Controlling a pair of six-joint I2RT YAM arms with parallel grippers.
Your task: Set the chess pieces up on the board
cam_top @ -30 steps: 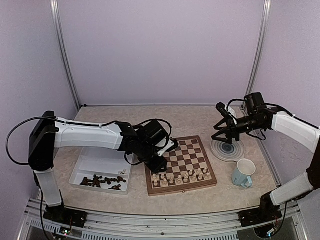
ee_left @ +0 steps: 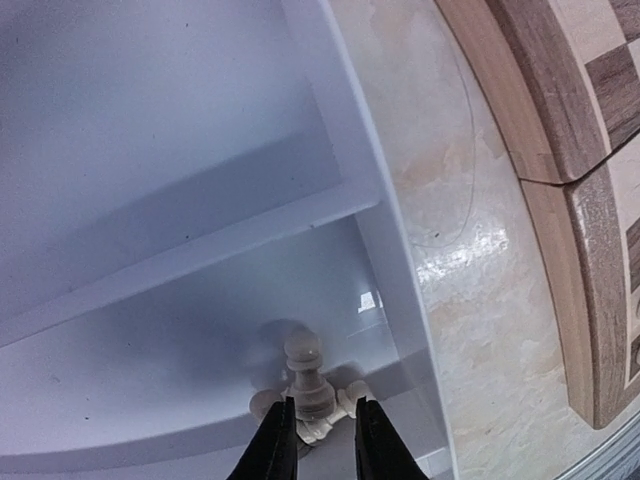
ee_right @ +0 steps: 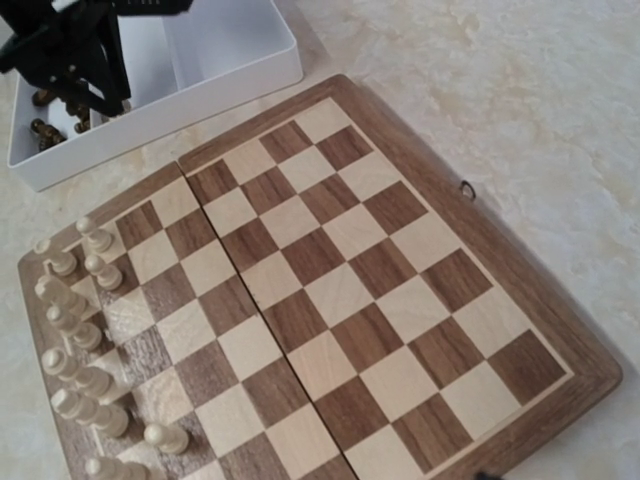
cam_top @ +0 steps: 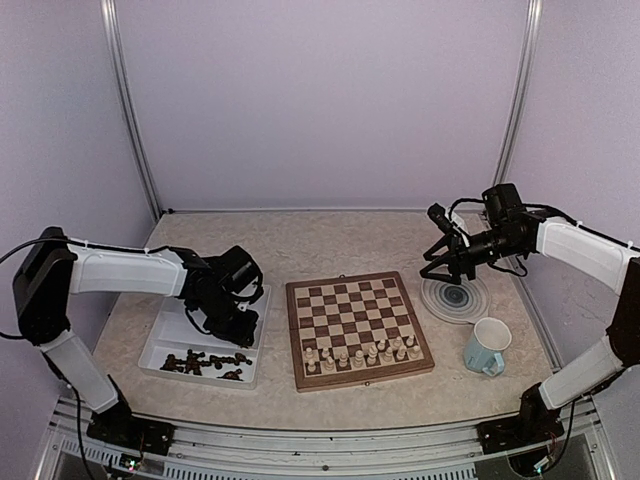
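Note:
White pieces stand along the near side of the chessboard (cam_top: 355, 310), seen also as pale pawns and taller pieces (ee_right: 85, 415) in the right wrist view. My left gripper is part open over the white tray (ee_left: 160, 130), just above a few light pieces (ee_left: 305, 365); whether it touches them is unclear. Dark pieces (cam_top: 195, 362) lie in the tray's near compartment. My right gripper (cam_top: 445, 258) hangs open over the coaster, right of the board.
A light blue mug (cam_top: 482, 348) stands at the near right, below the round coaster (cam_top: 450, 305). The back of the table is clear.
My left gripper has moved left from over the board to the tray and lowered toward the light pieces. The right arm has barely moved.

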